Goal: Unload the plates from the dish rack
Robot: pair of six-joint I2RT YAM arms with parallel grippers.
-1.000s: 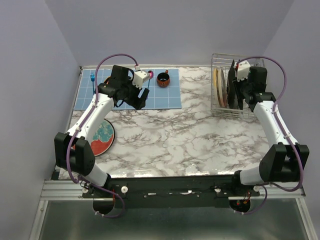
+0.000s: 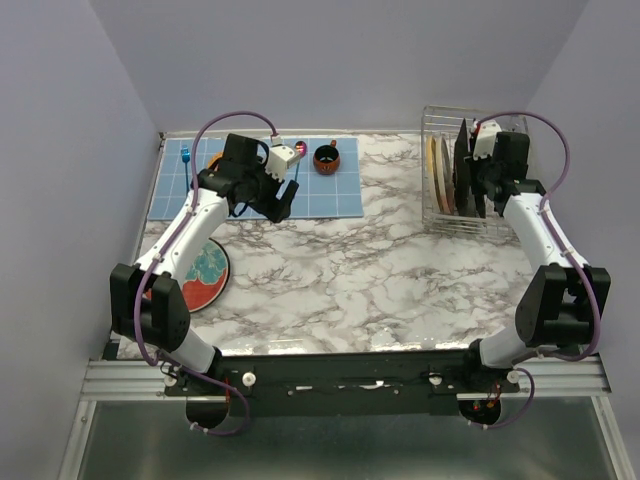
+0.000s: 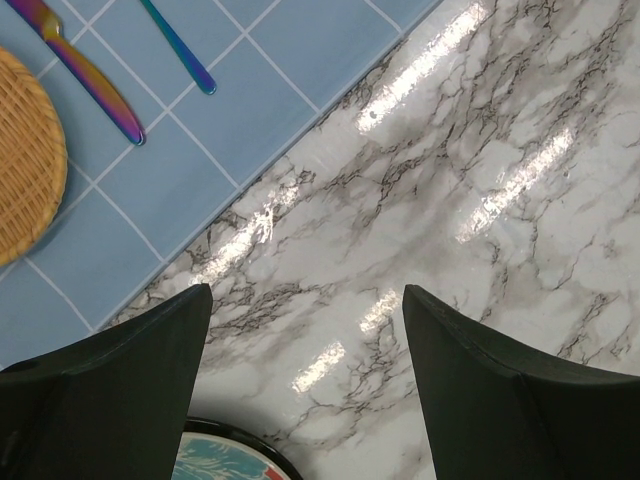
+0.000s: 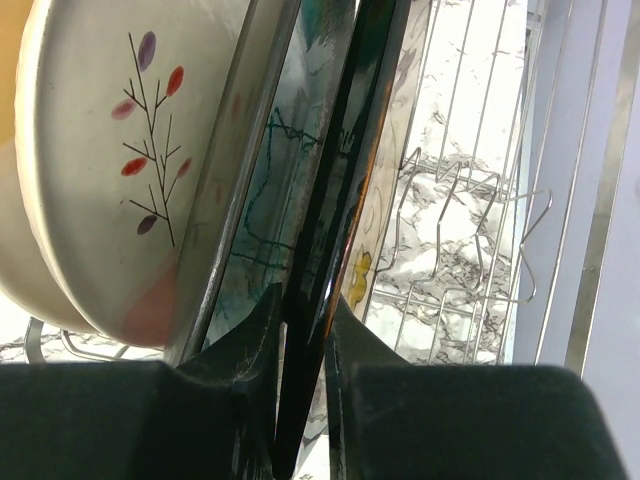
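The wire dish rack (image 2: 425, 190) at the back right holds several plates on edge. In the right wrist view, a black plate (image 4: 352, 140) stands on its edge, tilted. My right gripper is shut on this plate's rim. To its left stand a dark-rimmed plate (image 4: 228, 190) and a cream plate with a painted sprig (image 4: 110, 170). Far to the left, my left gripper hangs open over bare marble, nothing between its fingers. A round plate with a teal and red pattern (image 2: 207, 268) lies flat on the counter, partly hidden by the left arm.
Blue tiled matting (image 2: 335, 195) at the back left carries a brown mug (image 2: 326, 158), a woven round mat (image 3: 25, 160) and cutlery, including a rainbow knife (image 3: 105, 95). Open marble (image 2: 350, 270) fills the middle. A wall stands close to the rack's right side.
My right gripper has moved slightly deeper into the rack since a second ago.
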